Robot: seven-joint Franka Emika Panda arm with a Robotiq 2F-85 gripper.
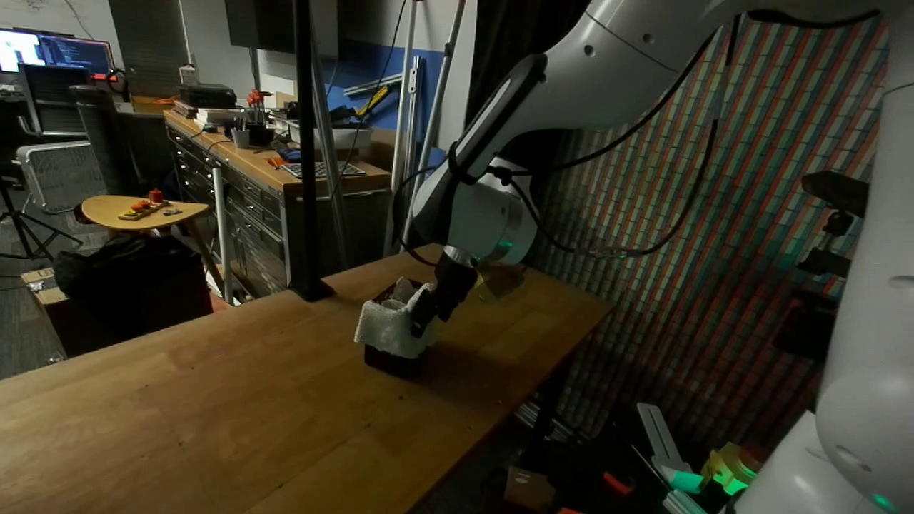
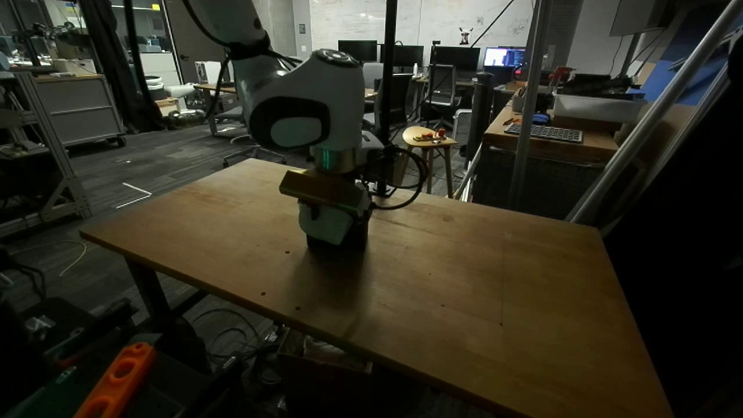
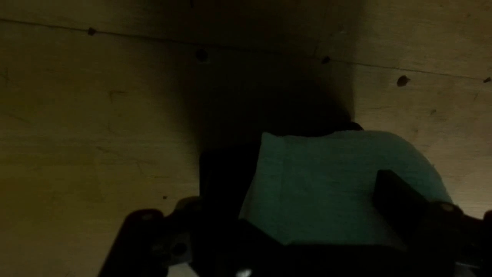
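Note:
A pale cloth (image 1: 385, 330) drapes over the rim of a small dark box (image 1: 393, 361) on the wooden table. My gripper (image 1: 428, 318) is low at the box's near right side, touching or very close to the cloth. In the wrist view my gripper stands open, its fingers wide apart, with the cloth (image 3: 323, 184) spread across the gap. The right finger (image 3: 396, 196) overlaps the cloth; the left one is lost in shadow near the dark box (image 3: 228, 173). Whether either finger presses on the cloth I cannot tell. From exterior view 2 the arm hides most of the gripper.
Bare tabletop (image 2: 480, 278) surrounds the box on the visible sides. A black upright post (image 1: 304, 171) rises at the table's far edge, behind the box. The wrist view is very dark.

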